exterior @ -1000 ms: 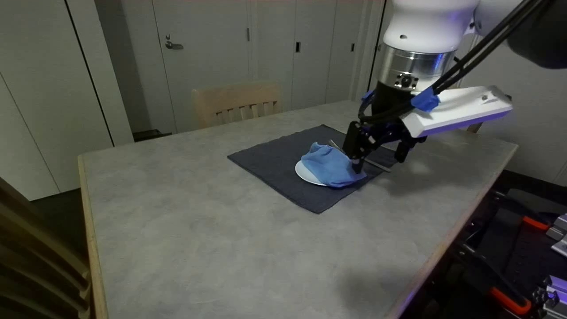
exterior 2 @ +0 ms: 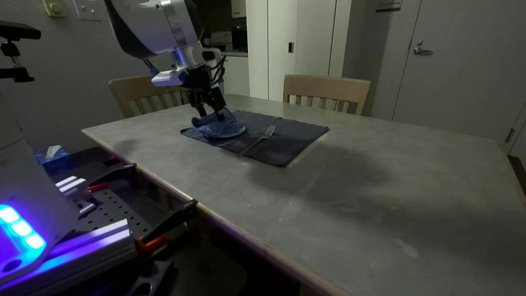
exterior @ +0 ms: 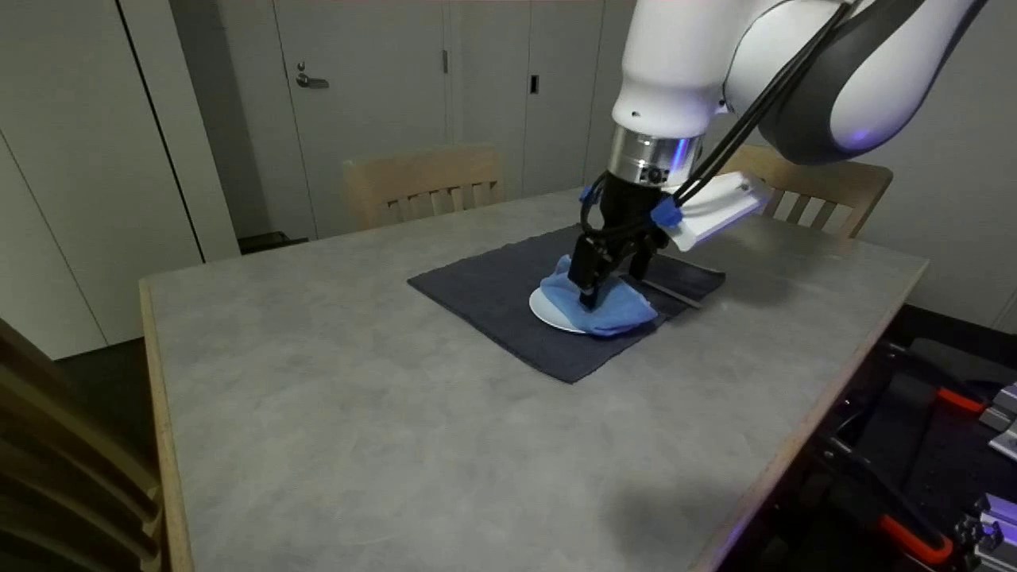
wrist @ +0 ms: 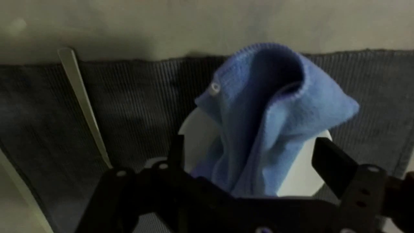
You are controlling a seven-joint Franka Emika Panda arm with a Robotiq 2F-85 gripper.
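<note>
A crumpled blue cloth [wrist: 248, 128] lies folded over a white plate [wrist: 300, 176], and parts of the plate's rim show on both sides of it. Plate and cloth rest on a dark ribbed placemat [exterior: 496, 286]. My gripper stands open above the plate, one finger to each side of the cloth in the wrist view. In exterior view 1 the gripper [exterior: 610, 286] is low over the cloth; whether its fingertips touch the cloth I cannot tell.
A fork [exterior 2: 261, 139] lies on the placemat beside the plate. Much of the grey table [exterior: 381, 429] is bare. Wooden chairs [exterior: 429, 186] stand along its far edge.
The arm has moved left and away from the camera in exterior view 1, from the plate's right side to over the cloth. The cloth, plate and placemat look unmoved.
</note>
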